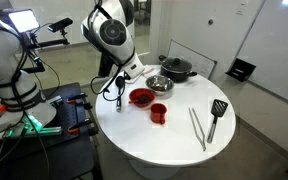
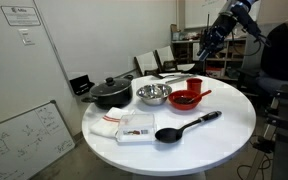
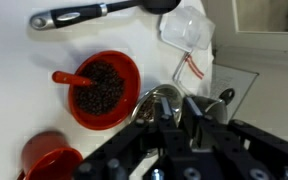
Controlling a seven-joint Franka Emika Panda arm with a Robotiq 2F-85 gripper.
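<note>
My gripper is at the lower right of the wrist view, its dark fingers close together. It looks shut; whatever may be between the fingers is too dark to make out. In exterior view 1 the gripper (image 1: pixel 137 72) hangs above the table, left of and above the red bowl (image 1: pixel 142 98). That bowl (image 3: pixel 127 107) holds dark bean-like pieces, and a red handle (image 3: pixel 72 78) sticks out over its rim. Beside it stands a red mug (image 1: pixel 158 113). A metal bowl (image 2: pixel 154 94) is on its other side.
A lidded dark pot (image 2: pixel 116 92), a clear container (image 2: pixel 138 126), a folded cloth (image 2: pixel 110 122) and a black ladle (image 2: pixel 184 128) share the round white table (image 1: pixel 169 148). Tongs (image 1: pixel 197 127) and a black spatula (image 1: pixel 217 118) lie at its right. The table's front is bare.
</note>
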